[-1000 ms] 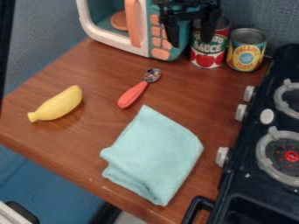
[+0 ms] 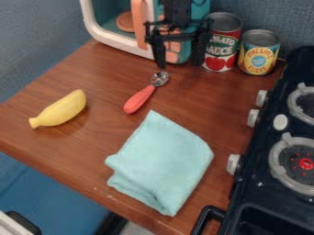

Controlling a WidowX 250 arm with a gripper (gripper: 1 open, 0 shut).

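Observation:
My black gripper (image 2: 177, 46) hangs at the top centre, in front of the toy microwave, its fingers open and pointing down, with nothing seen between them. Below it a red-handled scoop (image 2: 146, 93) lies on the wooden counter. A red sauce can (image 2: 219, 51) and a yellow-labelled can (image 2: 258, 57) stand to the right of the gripper. A yellow banana (image 2: 58, 108) lies at the left, and a folded mint cloth (image 2: 160, 162) lies at the front centre.
The white and teal microwave (image 2: 114, 27) stands at the back. A black stove (image 2: 276, 161) fills the right side. The counter (image 2: 73, 147) is clear between banana and cloth, with its edge at the lower left.
My gripper has moved left and down from in front of the red can toward the space above the scoop. The objects on the counter look unmoved.

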